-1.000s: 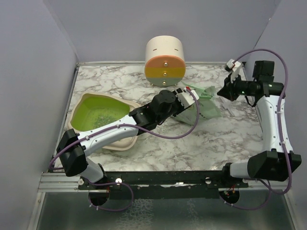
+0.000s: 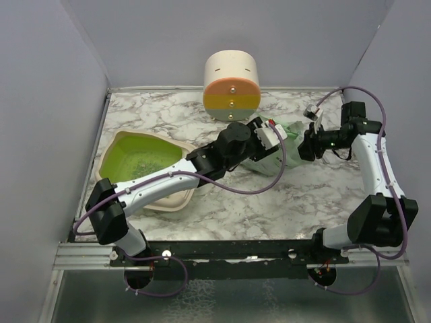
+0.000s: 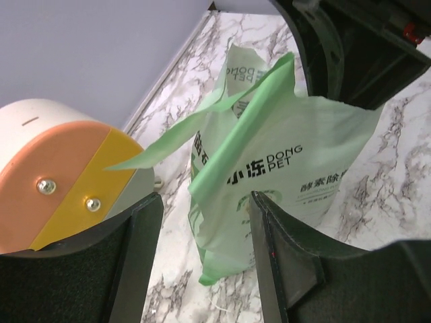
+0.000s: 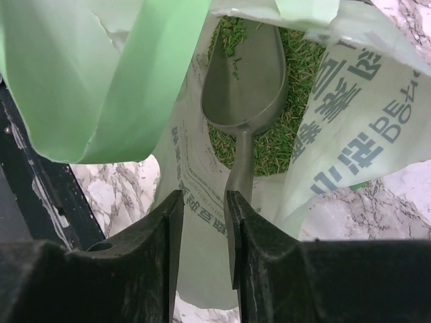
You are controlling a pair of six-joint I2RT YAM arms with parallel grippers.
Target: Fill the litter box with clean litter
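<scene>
The bag of litter [image 3: 283,171], white and green with printed text, stands torn open at centre right. In the right wrist view a grey scoop [image 4: 244,81] lies inside on green litter pellets [image 4: 300,74], its handle toward my right gripper. That gripper is part open at the bag's mouth, one finger overlapping the handle; whether it touches is unclear. My left gripper stands open by the bag, fingers apart with nothing seen held. The litter box [image 2: 138,163], a beige pan with green interior, sits at the left, partly hidden by the left arm.
A cream drum with orange and yellow front [image 2: 231,84] stands at the back, near the bag. Grey walls bound the marble table [image 2: 236,215] at back and sides. The front middle of the table is clear.
My right gripper has moved leftward and toward the front of the table, down to the bag. The left arm has barely moved.
</scene>
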